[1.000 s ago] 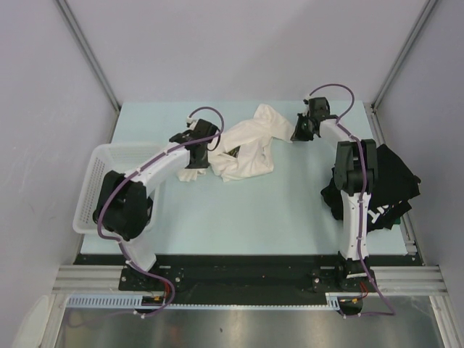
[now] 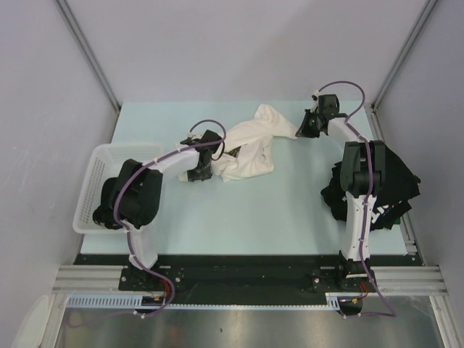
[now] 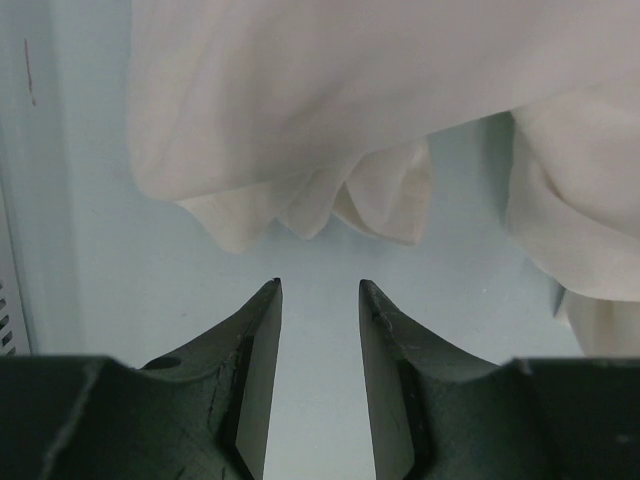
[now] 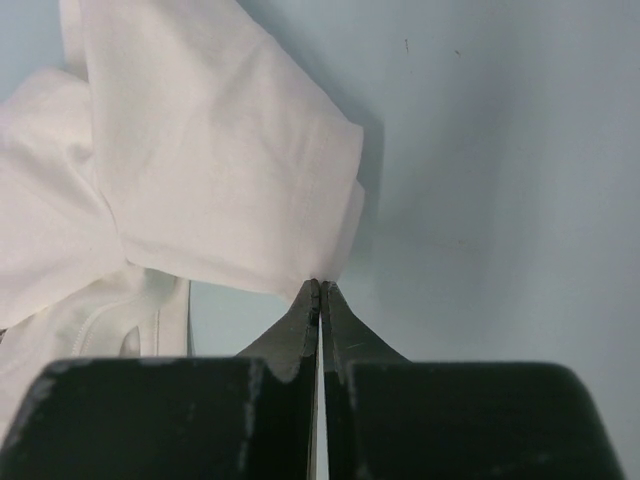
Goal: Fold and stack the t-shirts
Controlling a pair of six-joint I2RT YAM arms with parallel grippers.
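A cream t-shirt (image 2: 250, 156) lies crumpled across the back middle of the table, one part stretched toward the right. At its right end my right gripper (image 2: 298, 135) is shut on a thin corner of it; in the right wrist view the cloth (image 4: 230, 150) runs to the tips of the right gripper. Over the shirt's left end, my left gripper (image 2: 199, 175) points down. In the left wrist view the left gripper stands open with only bare table between its fingers, and the shirt's folds (image 3: 330, 110) lie just beyond them.
A white basket (image 2: 94, 170) stands at the left, partly under my left arm, with something dark inside. Black folded cloth (image 2: 391, 181) is piled at the right beside my right arm. The table's front middle (image 2: 246, 225) is clear.
My right gripper has shifted slightly right, and the shirt's corner has followed it. My left gripper has lowered toward the front and opened, its arm turning a little.
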